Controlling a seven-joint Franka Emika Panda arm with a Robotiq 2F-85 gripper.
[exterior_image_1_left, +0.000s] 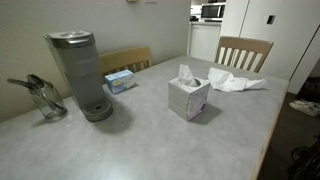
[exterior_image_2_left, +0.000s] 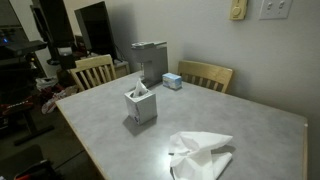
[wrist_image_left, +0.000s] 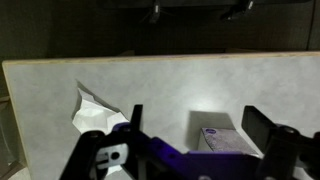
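Observation:
In the wrist view my gripper is open, its two dark fingers wide apart over the table, with nothing between them that it holds. A tissue box (exterior_image_1_left: 188, 99) with a white tissue standing out of its top is upright on the grey table; part of the box (wrist_image_left: 222, 139) shows near the right finger in the wrist view. Crumpled white tissue (exterior_image_1_left: 235, 81) lies on the table beyond the box, and in the wrist view this white tissue (wrist_image_left: 95, 114) is left of the left finger. Neither exterior view clearly shows the gripper.
A grey coffee maker (exterior_image_1_left: 82, 75), a glass jar of utensils (exterior_image_1_left: 47, 101) and a small blue-and-white box (exterior_image_1_left: 120, 81) stand toward the wall side. Wooden chairs (exterior_image_2_left: 205, 77) border the grey table (exterior_image_2_left: 255, 125). Much of its surface is bare.

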